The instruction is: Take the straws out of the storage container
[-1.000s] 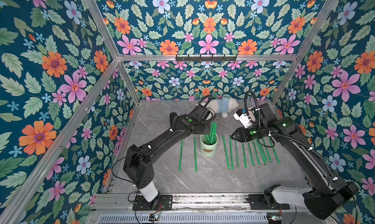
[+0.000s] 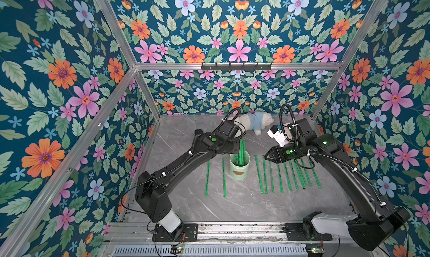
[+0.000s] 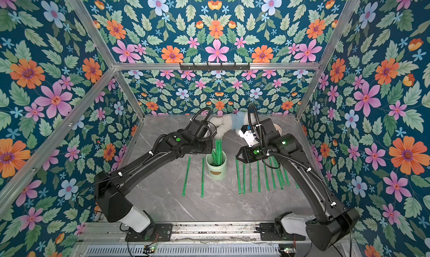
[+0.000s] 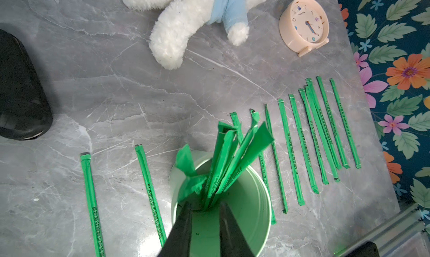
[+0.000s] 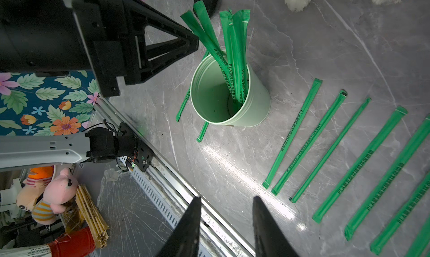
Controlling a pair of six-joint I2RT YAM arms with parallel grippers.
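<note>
A pale green container (image 2: 238, 172) stands mid-table holding several upright green-wrapped straws (image 5: 237, 55). My left gripper is above its rim, beside the straw tops; in the left wrist view its blurred fingers stand apart with nothing visible between them. My right gripper hangs right of the container, open, with nothing between its fingers. More straws lie loose on the table in rows, two to the left of the container and several to the right (image 3: 250, 176).
A white plush toy (image 4: 179, 28) in blue lies behind the container, with a pink clock (image 4: 305, 24) nearby. A black object (image 4: 20, 86) stands at the back left. The grey table (image 2: 170, 136) is clear at the front.
The left arm has shifted slightly, its base joint leaning further left, and the straws in the container have moved a little. The right arm looks still.
</note>
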